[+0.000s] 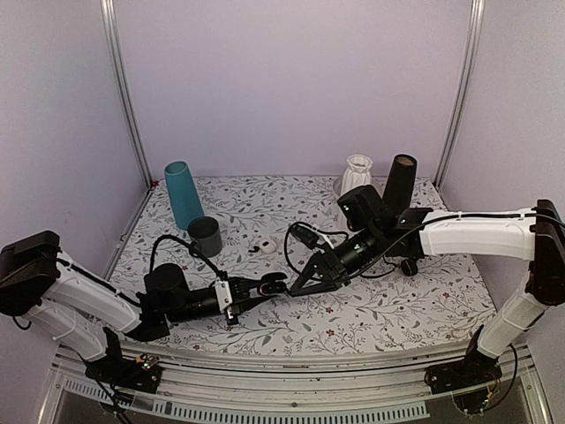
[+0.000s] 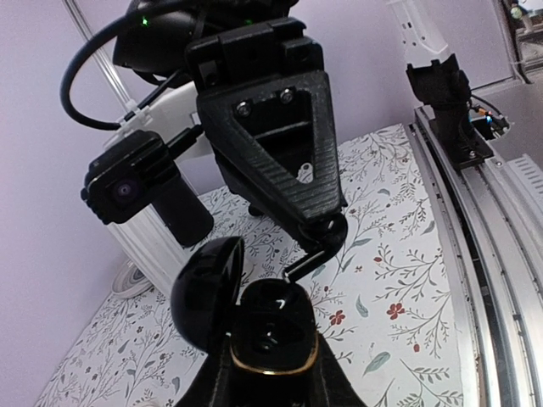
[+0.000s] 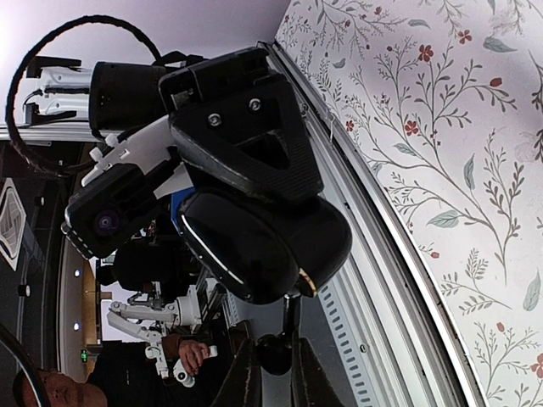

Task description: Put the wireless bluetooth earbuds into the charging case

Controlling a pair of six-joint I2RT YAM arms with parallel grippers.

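The black charging case (image 2: 276, 326) has its rounded lid (image 2: 204, 292) swung open, and my left gripper (image 1: 259, 292) is shut on it. A glossy black earbud (image 2: 327, 237) sits between the fingertips of my right gripper (image 1: 295, 290). Its thin stem (image 3: 292, 315) points toward the case. In the left wrist view, the stem's tip is right at the open well area; whether it touches or has entered cannot be told. From the right wrist, the back of the case (image 3: 254, 242) hides the well. Both grippers meet above the front middle of the table.
Behind stand a teal cup (image 1: 184, 196), a dark grey mug (image 1: 206, 237), a white vase (image 1: 356, 172) and a tall dark cup (image 1: 400, 181). A small white item (image 1: 264, 246) lies mid-table. The floral tabletop (image 1: 353, 318) is clear at the front right.
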